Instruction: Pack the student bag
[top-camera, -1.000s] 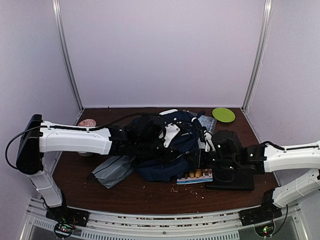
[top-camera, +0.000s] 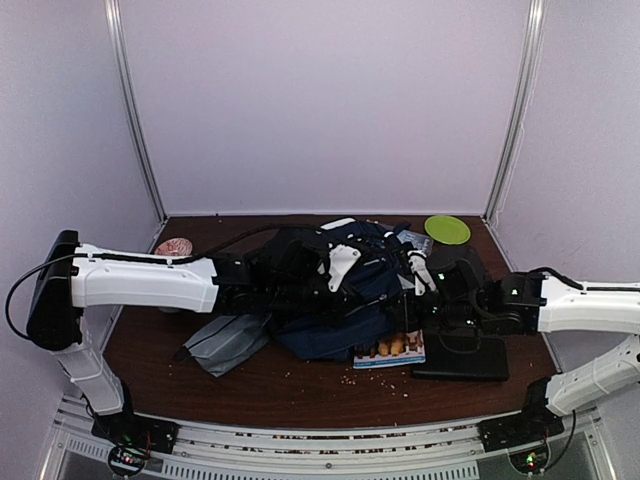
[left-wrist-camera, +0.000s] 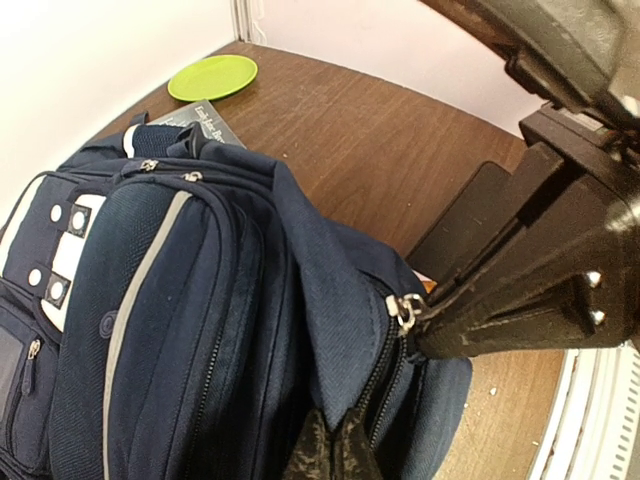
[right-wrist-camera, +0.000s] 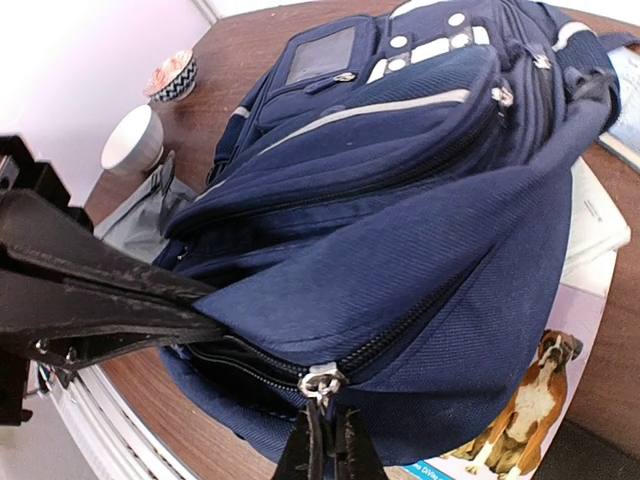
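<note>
A navy backpack (top-camera: 335, 330) (left-wrist-camera: 160, 320) (right-wrist-camera: 380, 260) lies in the table's middle, a side compartment zipper partly open. My left gripper is shut on the fabric edge beside that zipper. My right gripper is shut on the metal zipper pull (right-wrist-camera: 322, 382) near the bag's lower end. Beside and partly under the bag lie a dog-picture book (top-camera: 390, 355) (right-wrist-camera: 530, 400) and further books (left-wrist-camera: 200, 115) (right-wrist-camera: 595, 220).
A grey pouch (top-camera: 225, 345) lies front-left, bowls (right-wrist-camera: 133, 137) (right-wrist-camera: 172, 75) at the left. A green plate (top-camera: 447, 229) is at back right, a black flat item (top-camera: 465, 365) at front right. The front strip of table holds only crumbs.
My right gripper and arm have shifted slightly rightward and up in the top view. The left arm looks nearly still.
</note>
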